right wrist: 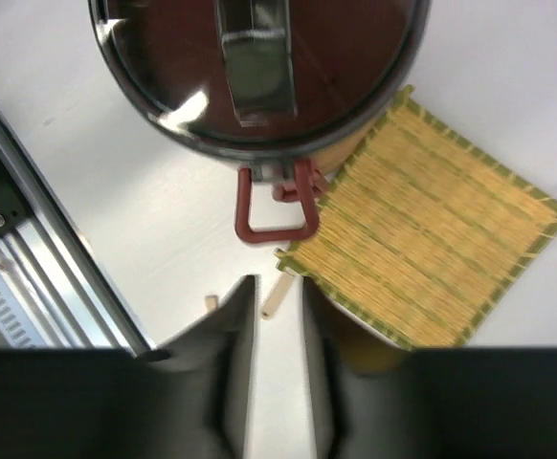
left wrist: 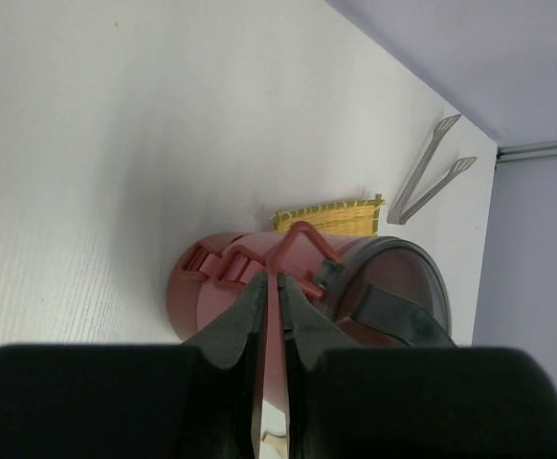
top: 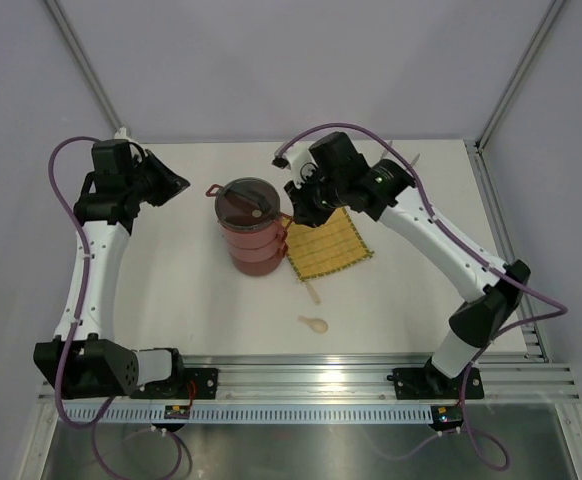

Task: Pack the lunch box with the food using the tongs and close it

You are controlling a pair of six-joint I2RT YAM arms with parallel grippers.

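Observation:
A stacked pink lunch box (top: 254, 250) with a dark lid (top: 239, 208) stands at the table's middle. My right gripper (top: 304, 212) hangs just right of it; in the right wrist view the red side handle (right wrist: 277, 232) lies ahead of its blurred fingers (right wrist: 277, 335), which are slightly apart with nothing visible between. My left gripper (top: 179, 185) is left of the lunch box, shut, with nothing visible between its fingers.
A yellow bamboo mat (top: 329, 248) lies right of the lunch box, with a wooden spoon (top: 313, 325) below. Tongs (left wrist: 420, 172) lie at the back right. The table's front left is clear.

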